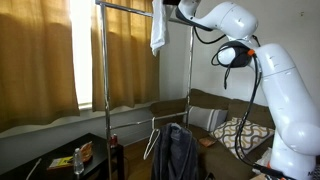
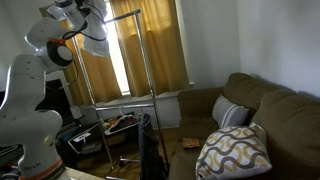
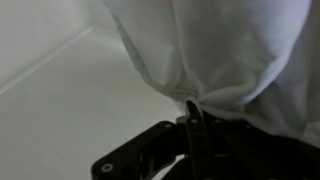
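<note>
A white cloth (image 1: 159, 30) hangs high up in front of the metal rack, near the top of exterior view 1. In exterior view 2 the same cloth (image 2: 97, 45) dangles beneath the raised end of the arm. The wrist view shows the cloth (image 3: 215, 45) close up, its folds drawn together at the fingertips. My gripper is shut on its fabric; the exact pinch between the fingers is dark and hard to make out.
The metal rack (image 1: 104, 80) stands before the curtains, with a white hanger (image 1: 152, 140) and a dark garment (image 1: 178, 155) low down. A black table (image 1: 60, 158) carries small items at the left. A brown sofa (image 2: 275, 115) with cushions lines the wall.
</note>
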